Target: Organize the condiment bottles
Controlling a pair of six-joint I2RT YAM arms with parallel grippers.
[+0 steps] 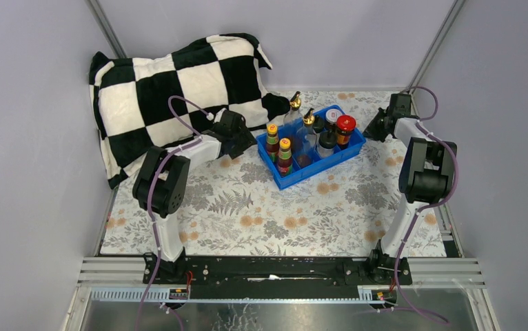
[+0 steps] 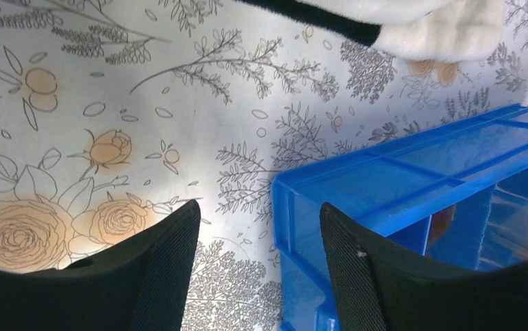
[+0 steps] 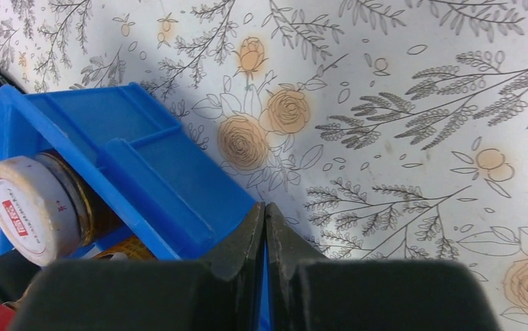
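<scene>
A blue caddy holds several condiment bottles and jars: two yellow-capped sauce bottles, two gold-spout glass bottles, a red-lidded jar, a white-lidded jar and two dark-lidded shakers. My left gripper stands open at the caddy's left corner, nothing visible between its fingers. My right gripper is shut just beside the caddy's right end, its fingertips against or very near the blue wall; nothing shows between them.
A black-and-white checked cushion lies along the back left. The floral mat is clear in front of the caddy and to its right.
</scene>
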